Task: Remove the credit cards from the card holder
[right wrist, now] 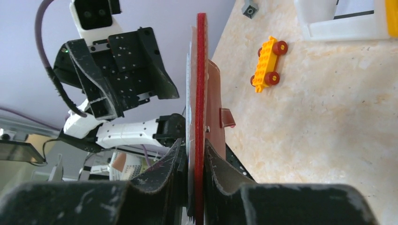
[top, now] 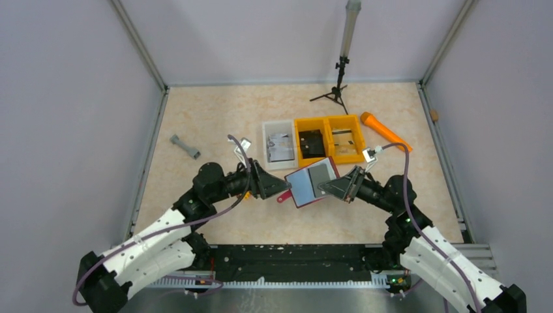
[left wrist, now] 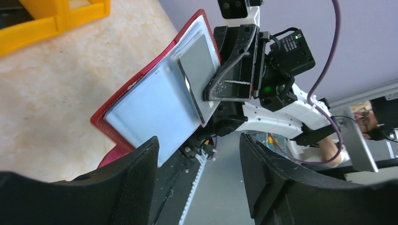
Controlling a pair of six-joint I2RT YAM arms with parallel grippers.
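Observation:
The card holder (top: pixel 302 186), red with a light-blue card and a grey card on its face, is raised between my arms. My right gripper (top: pixel 323 186) has its fingers closed round it; in the right wrist view its red edge (right wrist: pixel 201 89) stands upright between them. The left wrist view shows the blue card (left wrist: pixel 150 108) and grey card (left wrist: pixel 195 70) facing my left gripper, which is open just short of the holder with nothing between its fingers.
A white bin (top: pixel 267 143) and an orange two-compartment bin (top: pixel 300 124) stand behind. An orange microphone (top: pixel 385 130), a grey part (top: pixel 185 147) and a yellow toy car (right wrist: pixel 267 61) lie on the table.

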